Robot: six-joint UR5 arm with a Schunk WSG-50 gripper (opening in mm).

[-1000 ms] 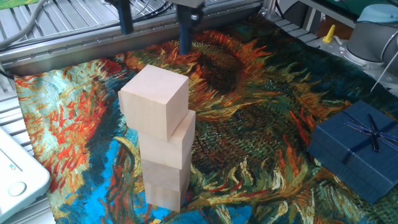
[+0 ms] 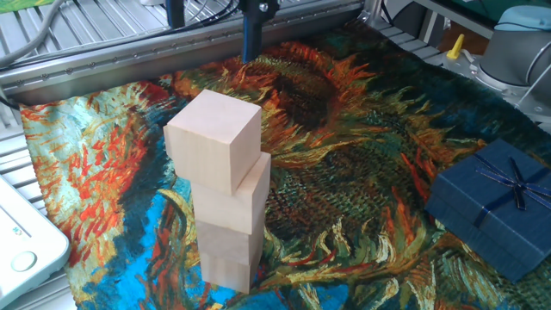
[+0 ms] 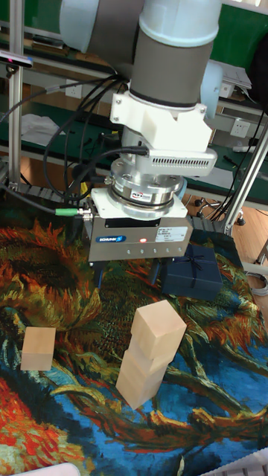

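Several pale wooden blocks form an upright stack [image 2: 225, 207] on the patterned cloth, its top block [image 2: 213, 138] set a little off the one below. The same stack [image 3: 149, 357] stands in front of the arm in exterior view 3. To its left there, a single wooden block [image 3: 38, 349] sits apart on the cloth. My gripper [image 2: 213, 41] hangs beyond the stack at the top of exterior view 2, its dark fingers [image 2: 251, 39] wide apart with nothing visible between them. It touches no block; its fingertips are hard to see in exterior view 3.
A dark blue gift box [image 2: 495, 202] with a ribbon lies at the right of the cloth. A white device [image 2: 26, 241] stands at the left edge, and a metal rail [image 2: 112, 69] runs along the back. Between stack and box the cloth is clear.
My gripper rose slightly in exterior view 2. Its fingers stayed apart. The stack and the box have not moved.
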